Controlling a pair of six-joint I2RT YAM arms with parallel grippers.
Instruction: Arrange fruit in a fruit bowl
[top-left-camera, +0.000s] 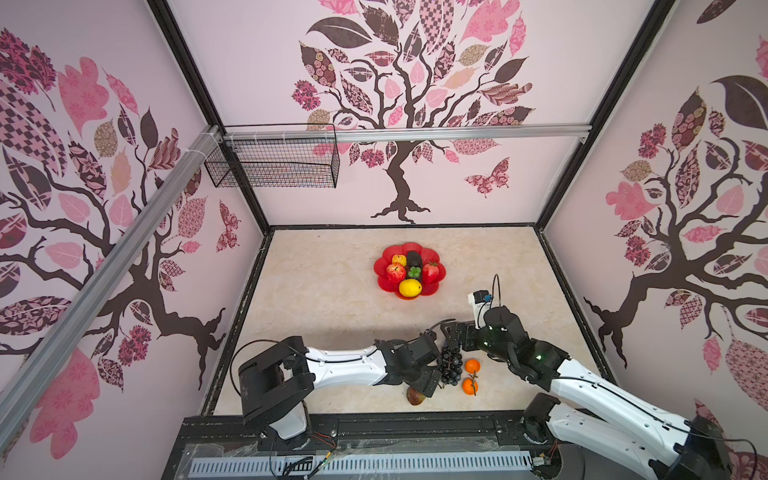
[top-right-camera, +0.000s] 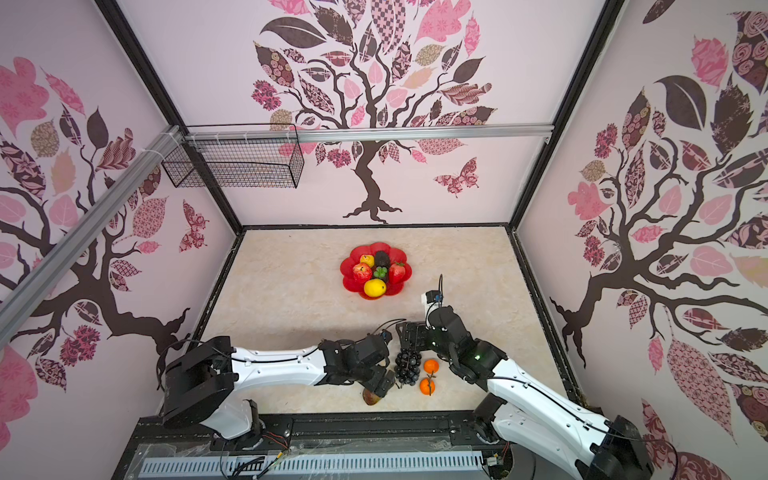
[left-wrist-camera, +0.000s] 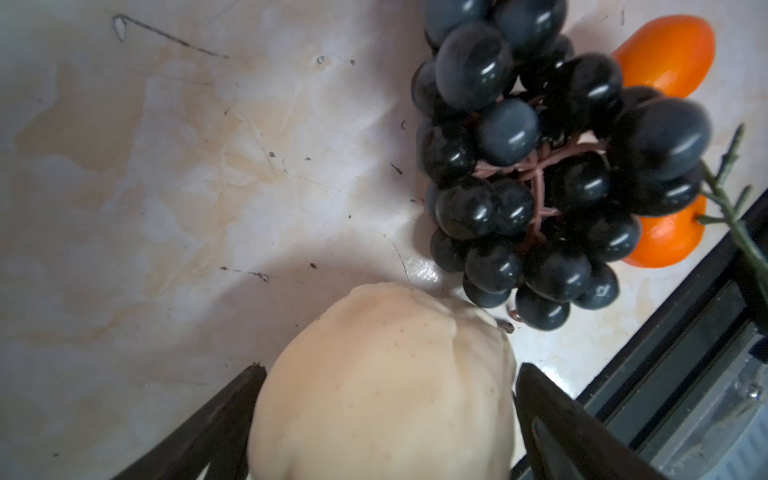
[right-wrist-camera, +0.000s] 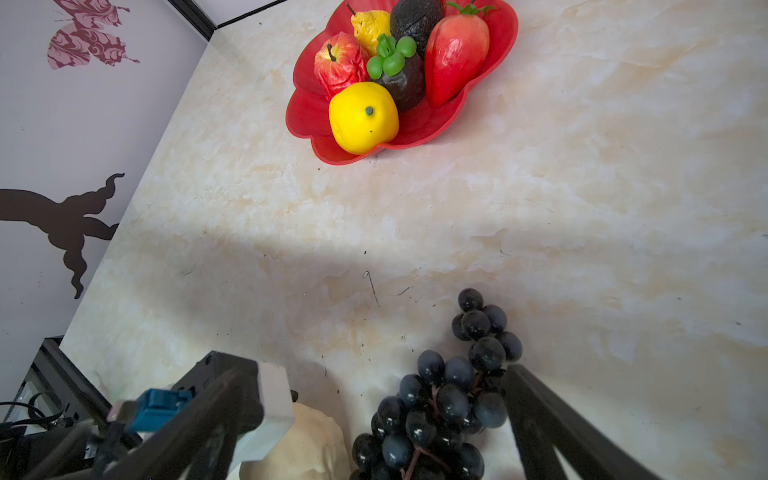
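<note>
The red petal-shaped bowl holds several fruits, including a yellow lemon, a red apple and a red strawberry-like fruit. My left gripper is open, with a round cream-coloured fruit between its fingers. That piece looks brown from above, beside the front edge. Black grapes lie just right of it. My right gripper stands open above the grapes, apparently not gripping them.
Two orange fruits sit right of the grapes, close to the front edge. Both grippers are near each other at the grapes. Marble table lies clear around the bowl. A wire basket hangs at the back left.
</note>
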